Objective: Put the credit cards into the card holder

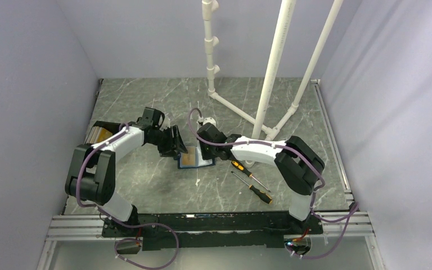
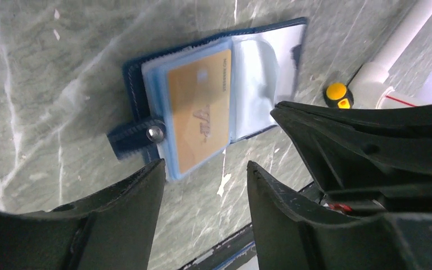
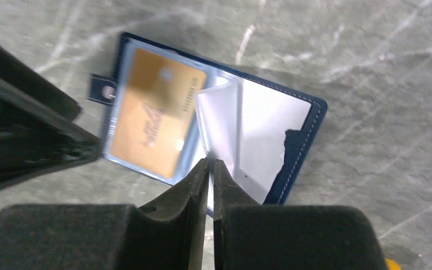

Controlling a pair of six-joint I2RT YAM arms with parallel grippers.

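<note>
The navy card holder [image 1: 189, 166] lies spread out on the grey marbled table. A tan card [image 3: 154, 115] shows in the sleeve on its left side, by the snap strap [image 2: 138, 136]. On the right side a clear sleeve leaf [image 3: 219, 121] stands raised and curved. Its edge meets the fingertips of my right gripper, which is shut on it. My left gripper is open over the strap side, nothing between its fingers, and the tan card lies beyond its tips.
A dark box [image 1: 104, 133] holding cards stands at the left table edge, partly behind the left arm. Two screwdrivers [image 1: 260, 194] lie right of the holder. White pipes [image 1: 273, 70] rise behind. The front middle of the table is clear.
</note>
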